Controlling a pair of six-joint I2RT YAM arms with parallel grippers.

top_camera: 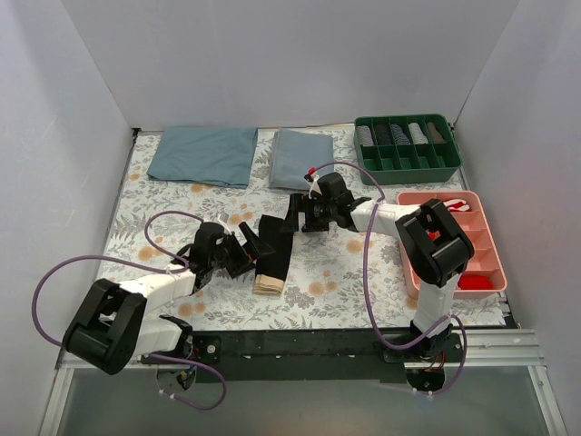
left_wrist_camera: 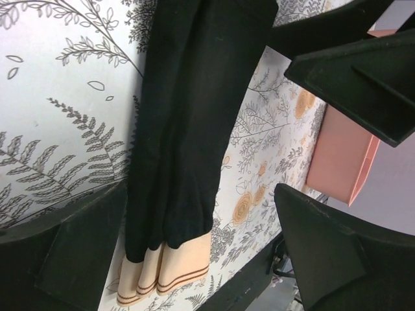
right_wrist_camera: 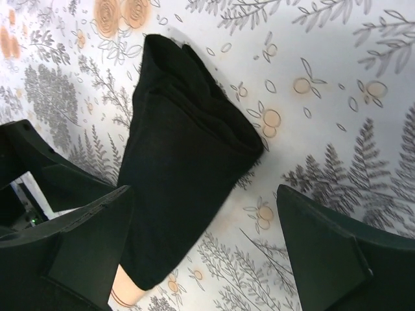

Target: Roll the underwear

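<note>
The black underwear (top_camera: 274, 254) lies folded into a narrow strip on the patterned cloth, its tan waistband (top_camera: 268, 285) toward the front edge. Over its left side hovers my left gripper (top_camera: 253, 252), open, and the left wrist view shows the strip (left_wrist_camera: 185, 149) running between the spread fingers. My right gripper (top_camera: 300, 221), open too, is at the far right end of the strip. In the right wrist view that black end (right_wrist_camera: 188, 129) lies between the spread fingers, with no grip on it visible. Part of the strip's left side is hidden from above by the left gripper.
Behind lie two folded blue-grey cloths, one left (top_camera: 204, 155) and one at centre (top_camera: 300, 160). A green divided box (top_camera: 407, 170) with rolled items stands back right. The pink divided bin (top_camera: 486, 245) is partly under the right arm. Cloth in front of the strip is clear.
</note>
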